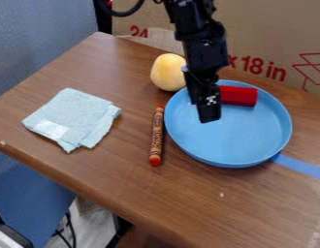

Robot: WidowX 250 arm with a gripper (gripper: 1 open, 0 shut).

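Observation:
My black gripper [206, 95] hangs over the left part of a blue plate [240, 136], its fingertips pointing down; whether it is open or shut is hard to tell. A red bottle-shaped object [240, 95] lies on the back of the plate, just right of and behind the gripper. A yellow pear-like object [168, 72] sits behind the plate to the left. A patterned stick with a red end [157, 137] lies along the plate's left side.
A folded light blue cloth [72, 119] lies on the left of the wooden table [137, 203]. A cardboard box [279, 39] stands behind. Blue tape [303, 166] runs right from the plate. The front of the table is clear.

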